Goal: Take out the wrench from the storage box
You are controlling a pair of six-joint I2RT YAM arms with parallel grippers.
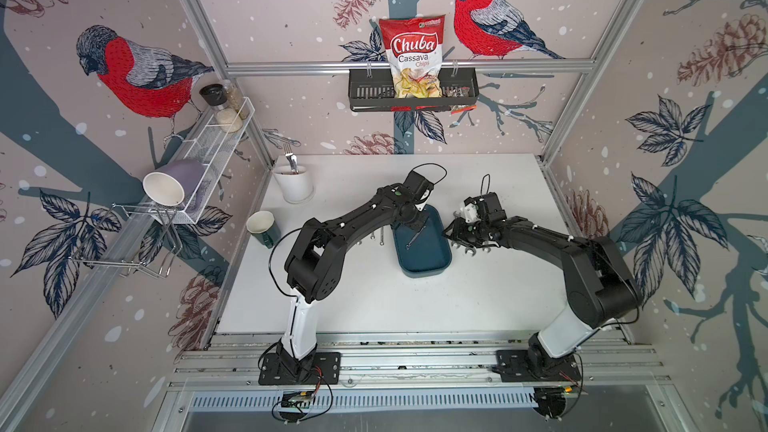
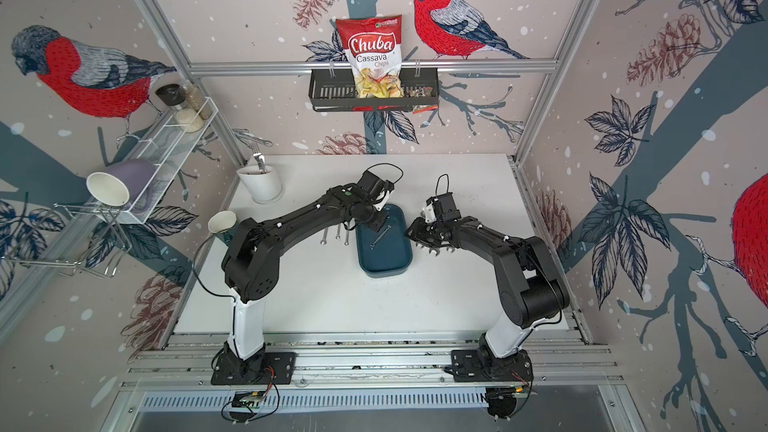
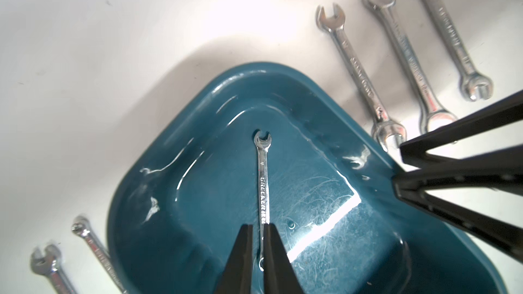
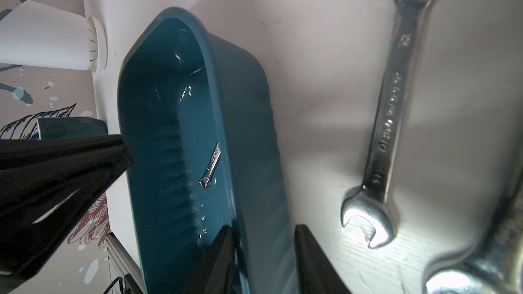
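Note:
In the left wrist view a small silver wrench (image 3: 263, 185) lies lengthwise in the blue storage box (image 3: 218, 84), open end away from my gripper. My left gripper is over the box, its fingers close together with a narrow gap. The wrench's ring end shows in that gap; whether the fingers touch it I cannot tell. In the right wrist view the left gripper's dark tip (image 4: 117, 152) looks apart from the wrench (image 4: 211, 166). My right gripper stands open at the box's right wall (image 4: 253, 130), which lies across the space between its fingertips.
Larger wrenches lie on the white table on both sides of the box, one (image 4: 384, 119) close to my right gripper. A white utensil holder (image 1: 293, 182) and a green mug (image 1: 262, 228) stand at the left. The table in front is clear.

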